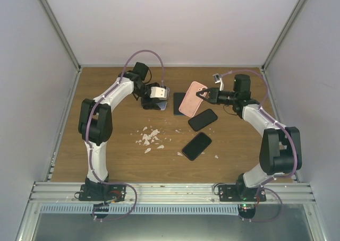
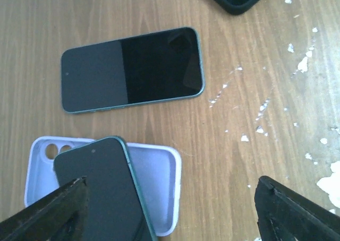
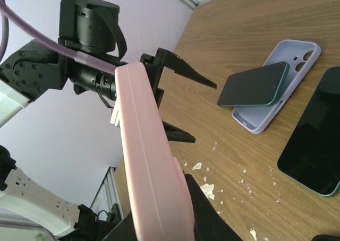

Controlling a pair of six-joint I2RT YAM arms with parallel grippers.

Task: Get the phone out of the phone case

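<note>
A lavender phone case (image 2: 159, 188) lies on the table with a dark phone (image 2: 95, 182) resting tilted and askew in it, partly out over its rim, seen in both wrist views. My left gripper hangs just above them, fingers apart with nothing between. My right gripper (image 1: 206, 92) is shut on a pink case (image 3: 154, 161), held up at a slant over the table right of centre.
A phone (image 2: 133, 70) lies flat near the lavender case, and a dark item (image 1: 196, 146) lies nearer the front. White flakes (image 1: 154, 134) are scattered left of centre. The left front of the table is clear.
</note>
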